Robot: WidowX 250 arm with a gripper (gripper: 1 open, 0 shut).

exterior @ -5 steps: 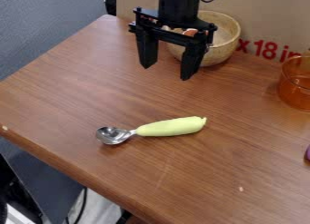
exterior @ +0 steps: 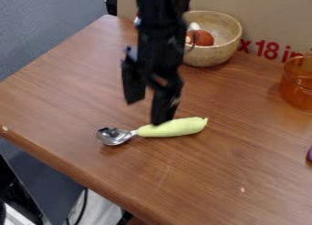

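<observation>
A silver spoon with a pale green corn-like handle (exterior: pixel 173 127) lies on the wooden table, its head at the left end. My black gripper (exterior: pixel 149 97), blurred, hangs just above it, its fingers looking spread, with nothing seen held between them.
A cream bowl (exterior: pixel 213 48) with an orange-red item stands at the back, partly hidden by the arm. An orange clear container (exterior: pixel 298 87) is at the right, a small purple thing (exterior: pixel 308 154) at the right edge. The table's left and near edges are in view; the middle is otherwise clear.
My gripper has moved down toward the spoon and appears turned. The objects on the table have not moved.
</observation>
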